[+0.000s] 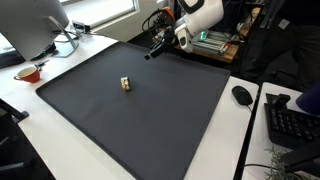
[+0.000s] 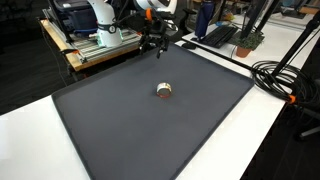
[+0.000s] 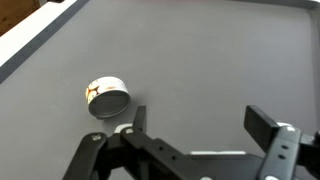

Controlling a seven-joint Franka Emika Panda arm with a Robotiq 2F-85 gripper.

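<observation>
A small roll (image 1: pixel 125 84), whitish with a tan side, rests on the dark mat (image 1: pixel 120 125). Exterior view 2 has the same roll (image 2: pixel 163 90) near the middle of the mat. In the wrist view the roll (image 3: pixel 107 98) lies on its curved side, to the left of and beyond the fingers. My gripper is open, its dark fingers wide apart with only bare mat showing in the gap. From outside, the gripper (image 1: pixel 150 54) is over the far part of the mat, apart from the roll.
A red cup (image 1: pixel 28 74) stands on the white table left of the mat. A black mouse (image 1: pixel 241 97) and keyboard (image 1: pixel 292 122) lie on the right. Coiled black cable (image 2: pixel 280 78) sits beyond the mat. Much of the mat is clear.
</observation>
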